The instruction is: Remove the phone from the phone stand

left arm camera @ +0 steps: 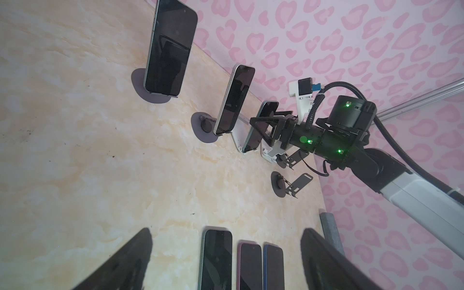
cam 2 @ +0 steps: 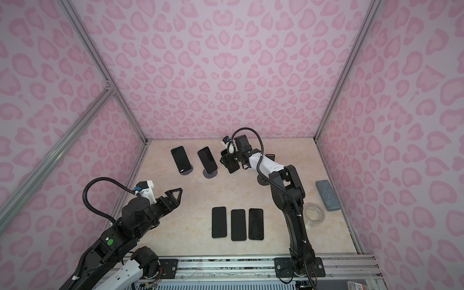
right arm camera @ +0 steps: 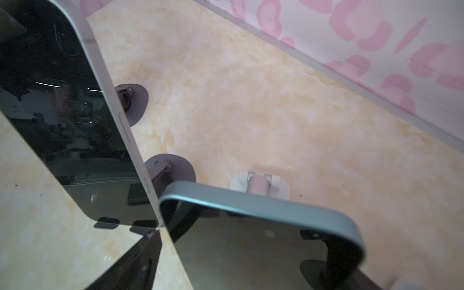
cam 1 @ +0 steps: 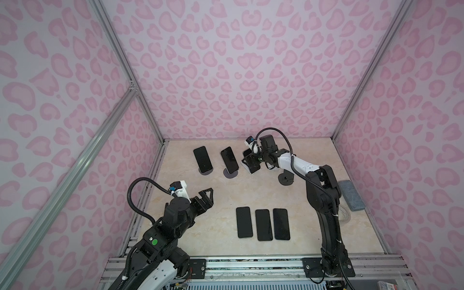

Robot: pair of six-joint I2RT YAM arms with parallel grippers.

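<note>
My right gripper is at the third leaning phone in the back row, which rests on a white stand. In the right wrist view this phone has a pale blue-green frame and stands between the fingers. One finger is close beside its left edge with a thin gap; the other is mostly hidden behind the phone's right side. Two more phones lean on grey stands to the left, one at far left and one in the middle. Well in front, my left gripper is open and empty.
In the front lie three flat phones side by side. An empty dark stand is under the right forearm. A grey cloth-like block and a tape roll lie at the right edge. The table's centre is clear.
</note>
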